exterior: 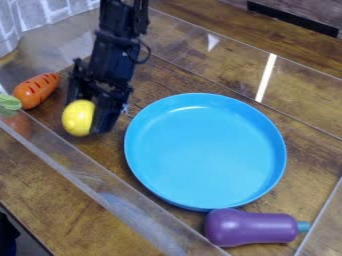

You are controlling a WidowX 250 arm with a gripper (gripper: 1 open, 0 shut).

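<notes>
My black gripper reaches down from the top of the view at the left, shut on a yellow object that looks like a toy fruit. The fingers are partly hidden behind it. Right of it lies a round blue plate with nothing on it.
An orange carrot toy lies just left of the gripper. A purple eggplant toy lies below the plate. Clear plastic walls edge the wooden surface. The area above the plate is free.
</notes>
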